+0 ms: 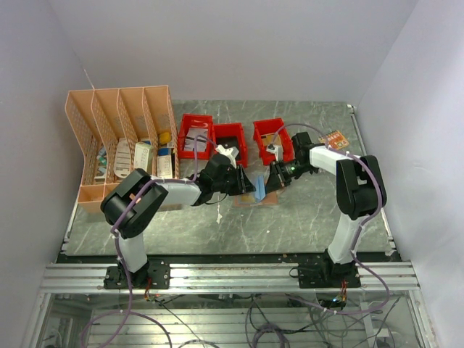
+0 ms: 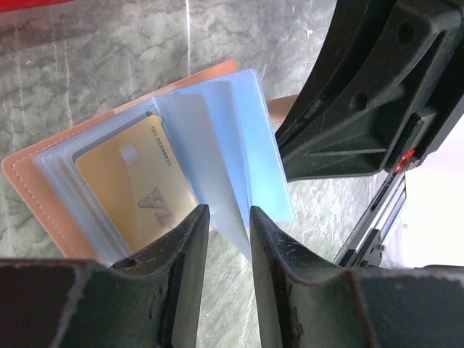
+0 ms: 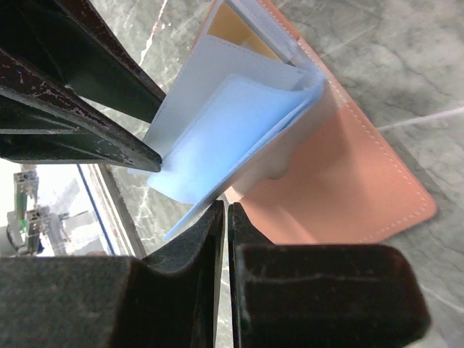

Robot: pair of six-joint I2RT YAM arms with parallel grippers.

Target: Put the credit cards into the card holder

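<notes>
The open tan card holder (image 3: 362,188) lies on the marble table in front of me, with clear and blue plastic sleeves (image 2: 257,145) raised. A gold card (image 2: 134,185) lies in a sleeve on its left part. My left gripper is over the sleeves, fingertips slightly apart at the edge of a clear flap. My right gripper is at the blue sleeve from the other side, fingertips close together. Whether either grips a sleeve is unclear.
Three red bins (image 1: 196,119) stand behind the holder. A peach divided rack (image 1: 94,192) with assorted items fills the left. A colourful card (image 1: 334,141) lies at the back right. The front of the table is clear.
</notes>
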